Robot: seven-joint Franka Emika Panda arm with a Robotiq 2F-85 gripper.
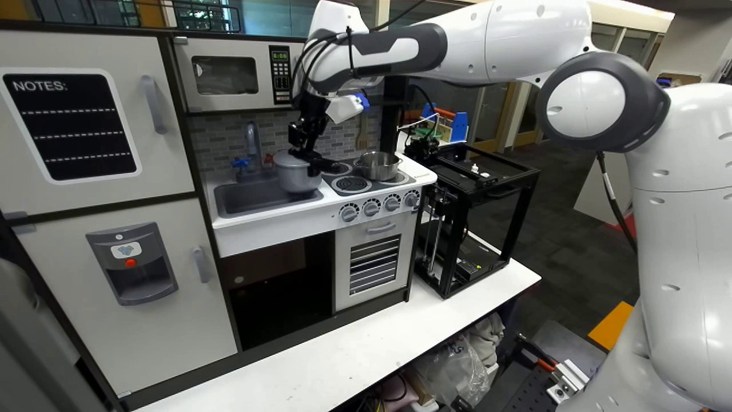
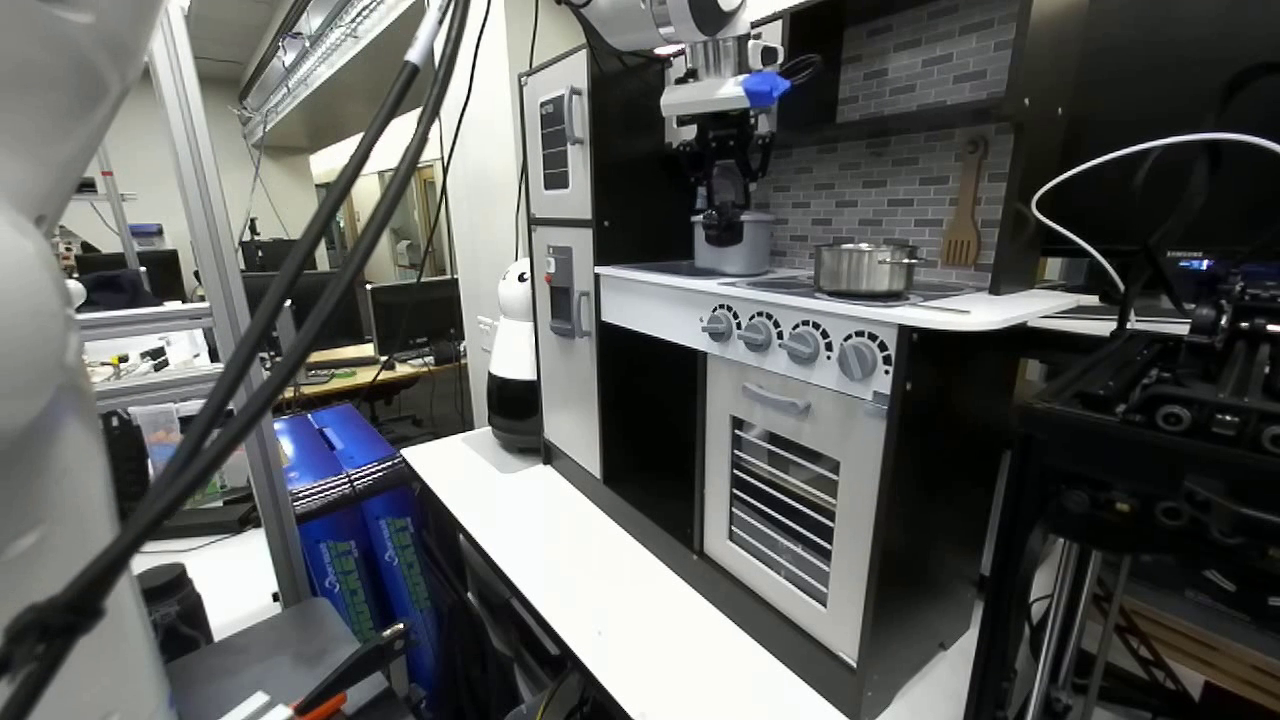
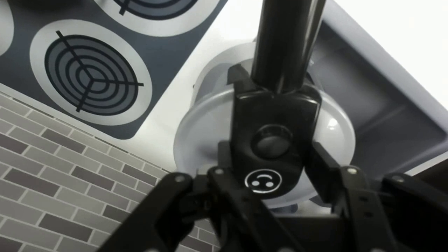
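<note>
A grey pot (image 1: 299, 174) with a pale lid (image 3: 201, 134) is at the right edge of the sink (image 1: 240, 199). Whether its base touches the counter cannot be told. Across the top of the pot lies a black handle piece (image 3: 273, 111) marked with a smiley face; its thick bar reaches out over the stove side in exterior view 1. My gripper is shut on this black piece, one finger along each side. Exterior view 2 has the gripper (image 2: 725, 174) above the pot, the handle pointing toward that camera and covering part of the pot.
A steel pot (image 1: 378, 165) stands on the stove, right of the grey pot, with a bare burner (image 1: 351, 184) nearer. The tap (image 1: 253, 143) rises behind the sink, close to the grey pot. A microwave (image 1: 237, 74) hangs above.
</note>
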